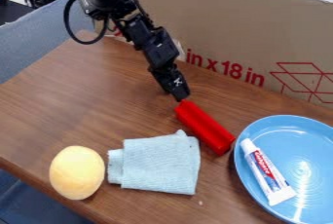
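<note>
The black robot arm reaches down from the upper left, its gripper [174, 88] low over the wooden table, just above the upper end of a red cylinder [204, 127]. Whether its fingers are open or shut is hard to make out. A folded light-blue cloth [152, 166] lies below the cylinder. A pale yellow rounded object [77, 172] sits at the lower left. On the right, a blue plate [305, 145] holds a white toothpaste tube [266, 172].
A large cardboard box [254, 33] stands along the back of the table. The left part of the wooden table [65, 101] is otherwise clear, with a grey surface [39, 57] beyond its edge.
</note>
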